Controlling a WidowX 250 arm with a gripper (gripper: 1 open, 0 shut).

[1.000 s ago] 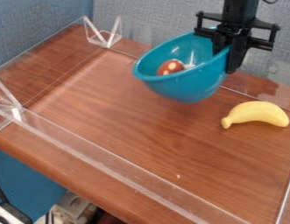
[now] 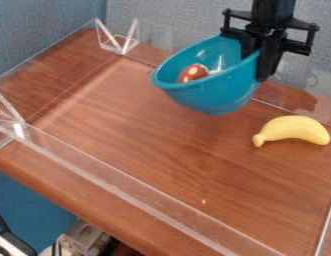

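Note:
My black gripper (image 2: pixel 265 55) is shut on the rim of a teal bowl (image 2: pixel 215 92), which hangs tilted above the back right of the wooden table. Inside the bowl sit a reddish round object (image 2: pixel 195 73) and something white, partly hidden. A yellow banana (image 2: pixel 293 131) lies on the table at the right, below and apart from the bowl.
Clear plastic barriers run along the table's left and front edges, with bracket-like supports (image 2: pixel 118 36) at the back left. Grey textured walls stand behind. The middle and left of the table are clear.
The bowl and my gripper have shifted slightly, with the bowl tilting a little more. The banana has not moved.

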